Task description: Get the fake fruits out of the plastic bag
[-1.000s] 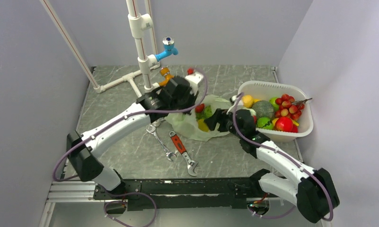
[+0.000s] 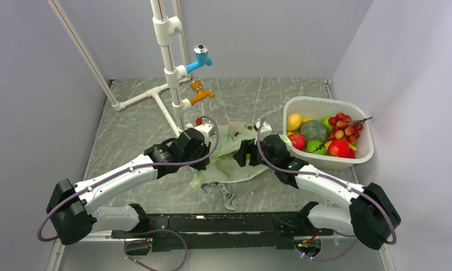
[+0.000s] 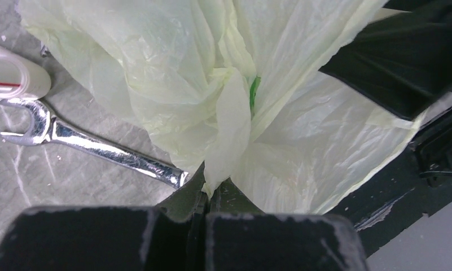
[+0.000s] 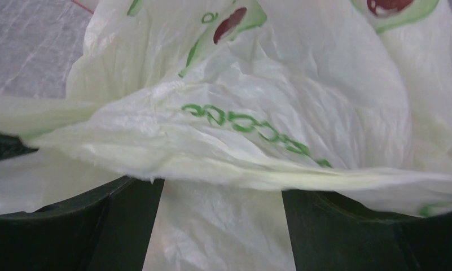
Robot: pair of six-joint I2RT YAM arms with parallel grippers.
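Note:
The pale green plastic bag (image 2: 235,170) lies spread on the table between both arms, with green print on its far side. In the left wrist view my left gripper is shut on a pinched fold of the bag (image 3: 230,121). My right gripper stands open at the mouth of the bag, part of its fingers (image 4: 127,209) behind the stretched rim (image 4: 257,178). Nothing but loose film shows between them. No fruit can be made out inside; folds hide the interior.
A white basket (image 2: 329,164) full of fake fruits stands at the right. A wrench (image 3: 110,149) and an adjustable wrench (image 2: 228,199) lie partly under the bag. White pipes with a blue tap (image 2: 201,57) and an orange tap (image 2: 200,93) rise behind my left arm.
My left gripper has come toward the front left, and the bag now covers most of the tools and the fruits seen in it earlier. Lately the right gripper moved left and toward the front.

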